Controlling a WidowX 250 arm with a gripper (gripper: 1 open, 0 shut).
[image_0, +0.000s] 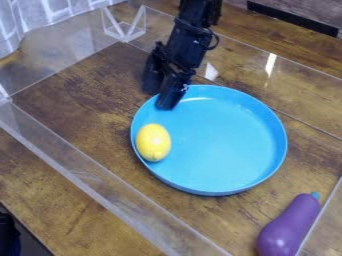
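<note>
My black arm comes down from the top centre, its gripper low at the back-left rim of a blue plate; the fingers are dark and hard to make out. A yellow oval object lies on the left part of the plate. A purple eggplant lies on the wooden table at the lower right, off the plate.
The wooden table has open room left of the plate. Clear plastic edges run along the left and the bottom, and around the back and right of the area.
</note>
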